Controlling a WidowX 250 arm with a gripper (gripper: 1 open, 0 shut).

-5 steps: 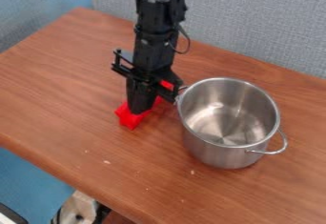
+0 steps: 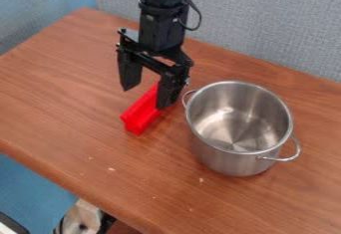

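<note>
My black gripper hangs open above a red bar-shaped block, with its fingers spread and nothing seen held between them. The block lies on the wooden table, its upper end partly hidden behind the gripper. A steel pot with two wire handles stands to the right of the block, empty inside.
The wooden table is clear to the left and in front. A grey padded wall rises behind it. Blue surface shows past the table's lower-left edge, with some hardware at the bottom corner.
My gripper has risen off the red block and now appears more widely spread, showing more of the block. The block and pot look to be in the same places.
</note>
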